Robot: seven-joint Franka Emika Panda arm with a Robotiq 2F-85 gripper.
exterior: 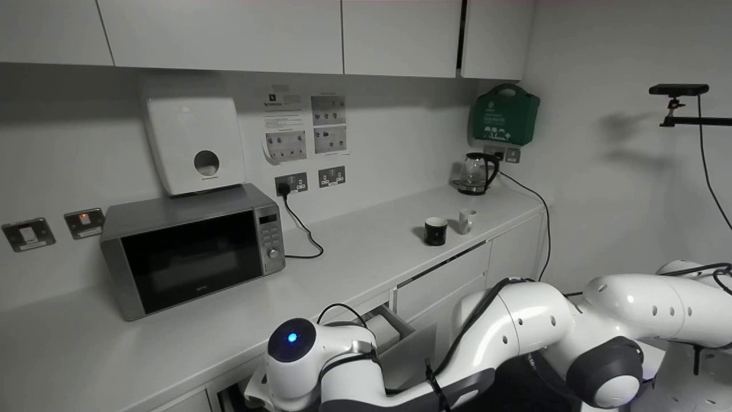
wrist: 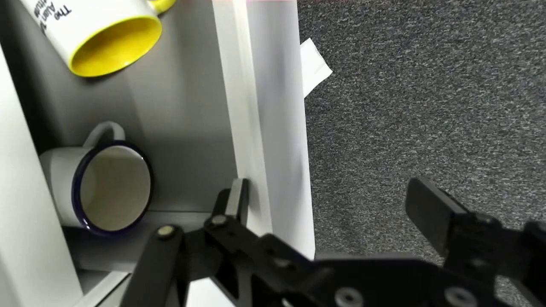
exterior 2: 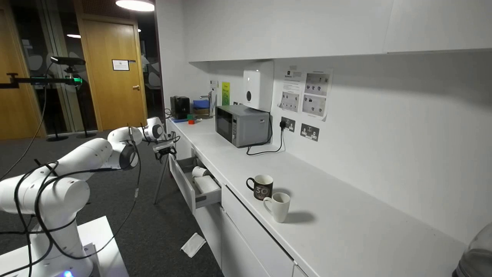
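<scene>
My gripper is open at the pulled-out drawer. In the wrist view, the drawer's front panel (wrist: pixel 281 133) runs between the fingers: one finger (wrist: pixel 236 199) is on the inner side, the other over the carpet. Whether either touches the panel, I cannot tell. Inside the drawer lie a white mug with a dark blue rim (wrist: pixel 115 186) and a white mug with a yellow inside (wrist: pixel 115 46), both on their sides. Exterior view 2 has the gripper (exterior 2: pixel 166 151) at the drawer's far end; the arm hides it in exterior view 1.
A black mug (exterior 2: pixel 263 187) and a white mug (exterior 2: pixel 278 207) stand on the counter (exterior 2: pixel 323 184). The microwave (exterior: pixel 195 244) is farther along, the kettle (exterior: pixel 475 174) at the other end. Some white paper (exterior 2: pixel 193 244) lies on the floor.
</scene>
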